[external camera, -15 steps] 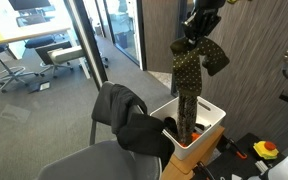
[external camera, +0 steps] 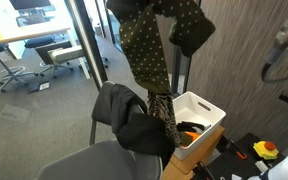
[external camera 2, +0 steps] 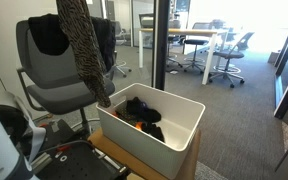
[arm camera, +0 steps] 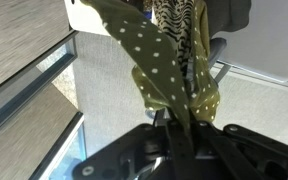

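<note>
High in exterior view 1 hangs a dark cloth with pale dots (external camera: 149, 50), its upper part cut off by the frame edge. From beneath it a leopard-patterned cloth (external camera: 162, 108) trails down between the chair and the white box (external camera: 212, 111). In exterior view 2 the patterned cloth (external camera 2: 80, 45) dangles as a long strip, its lower end by the box's near left corner. The wrist view shows my gripper shut on the dotted cloth (arm camera: 149, 45), which narrows into the gap between the fingers.
Dark items and something orange (external camera: 193, 135) lie in the box. A grey chair (external camera: 99, 160) with black garments (external camera: 144, 135) draped on it stands beside the box. Behind is a glass partition. Open carpet (external camera: 39, 125) lies left of the chair.
The dotted cloth has risen and moved left, away from above the box. The leopard cloth has been drawn up and leftward, toward the chair.
</note>
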